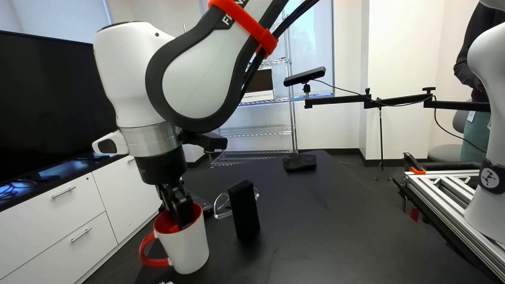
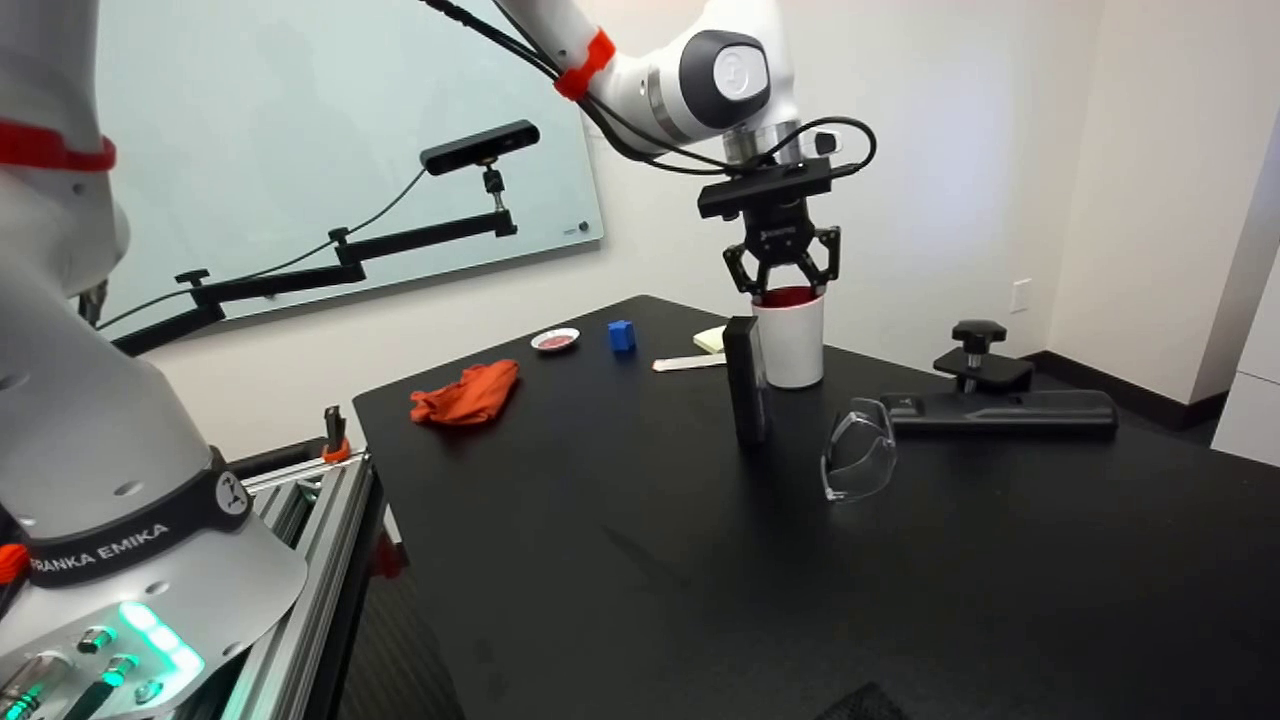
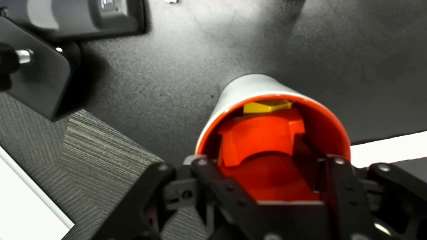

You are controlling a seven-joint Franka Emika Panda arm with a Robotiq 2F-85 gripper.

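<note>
The white mug (image 1: 191,248) with red inside and handle stands upright near the table's far end. Inside it, in the wrist view, lie a bright orange-red piece (image 3: 260,136) with a curved cut-out and, behind that, a yellow piece (image 3: 267,106). My gripper (image 2: 787,293) points down at the mug's mouth, its fingertips reaching in past the rim. The fingers stand open, with the fingers (image 3: 224,182) spread toward opposite sides of the rim. The orange-red piece shows beyond the tips, and no grip on it is visible. The mug's bottom is hidden.
Close to the mug stands an upright black box (image 2: 746,382), with clear glasses (image 2: 859,454) nearby. A black clamp-like device (image 2: 1002,412) lies to one side. Farther off are an orange cloth (image 2: 465,394), a blue block (image 2: 620,336) and a small dish (image 2: 554,341). The table's middle is clear.
</note>
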